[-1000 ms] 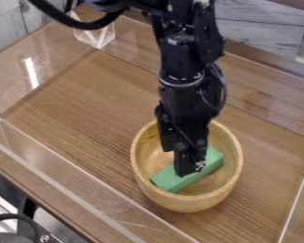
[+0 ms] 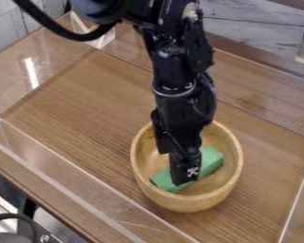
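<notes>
A round tan bowl (image 2: 218, 195) sits on the wooden table, holding a green block (image 2: 207, 163) that lies diagonally in it. My black gripper (image 2: 180, 163) reaches down from the top of the view into the bowl, its fingers open and low around or over the block's middle. The gripper body hides part of the bowl's back and part of the block, so whether the fingers touch the block cannot be told.
The wooden table (image 2: 72, 114) is clear to the left and right of the bowl. A grey panel lies beyond its back right edge. Black cables show at top left and bottom left.
The gripper has moved down into the bowl, over the green block, and now hides more of it. The bowl and block look unmoved.
</notes>
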